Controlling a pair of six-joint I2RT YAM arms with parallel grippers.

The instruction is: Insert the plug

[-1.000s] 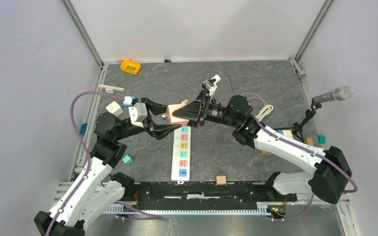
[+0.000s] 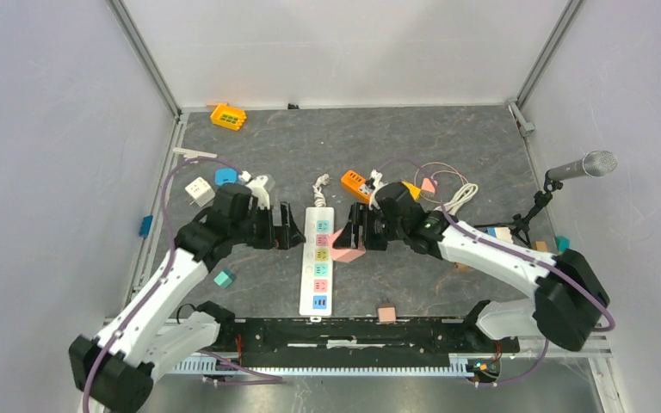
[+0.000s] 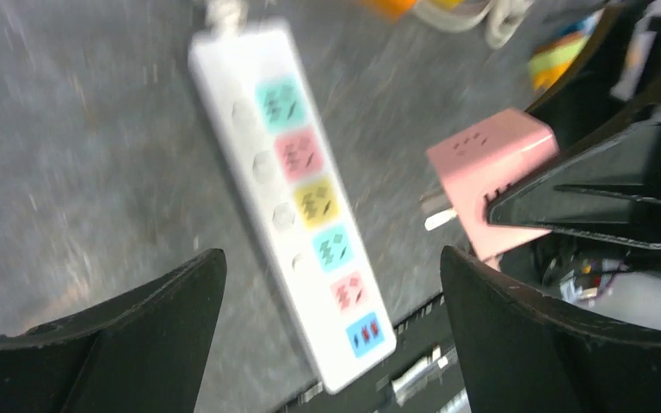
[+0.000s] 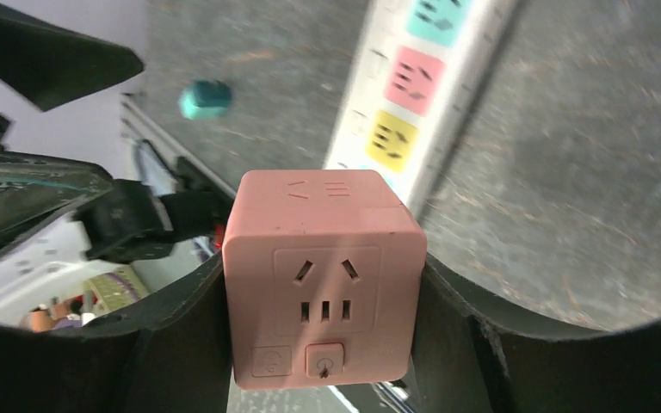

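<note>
The pink cube plug [image 4: 323,284] is gripped between the fingers of my right gripper [image 2: 350,232], and a socket face shows in the right wrist view. Its metal prongs [image 3: 435,205] point toward the strip in the left wrist view. A long white power strip [image 2: 307,280] with a row of coloured sockets lies lengthwise on the table. The cube hangs over its right side, apart from the sockets. My left gripper stands open to the left of the strip, nothing between its fingers, which show spread wide in its wrist view.
An orange block [image 2: 355,182] and a coiled white cable [image 2: 462,199] lie behind the right gripper. A white cube [image 2: 199,191] and a teal block [image 2: 224,279] are at the left. A small pink block [image 2: 386,313] sits near the front edge. A microphone [image 2: 589,165] stands at right.
The left gripper, earlier around the cube's prong side, has drawn off it, turned and come forward. My right gripper has carried the cube rightward and toward the front, off the strip's back end.
</note>
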